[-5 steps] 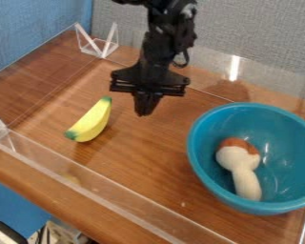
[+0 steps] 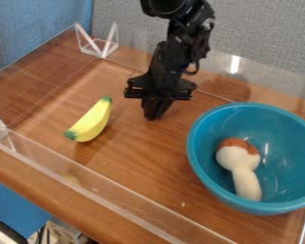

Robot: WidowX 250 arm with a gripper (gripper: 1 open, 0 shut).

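Note:
My black gripper (image 2: pixel 155 103) hangs low over the middle of the wooden table, its fingertips down near the surface; whether anything is between them is hidden in shadow. A yellow banana (image 2: pixel 89 121) lies to the left, apart from the gripper. At the right stands a blue bowl (image 2: pixel 277 133) holding a white mushroom-like object (image 2: pixel 242 172) with an orange-red cap.
Clear low barriers (image 2: pixel 104 186) run along the table's edges, with white brackets at the left and back left. Bare wood (image 2: pixel 41 86) lies free at the back left and in front of the gripper.
The gripper has come down a little toward the table over the last second. The banana and bowl have stayed where they were.

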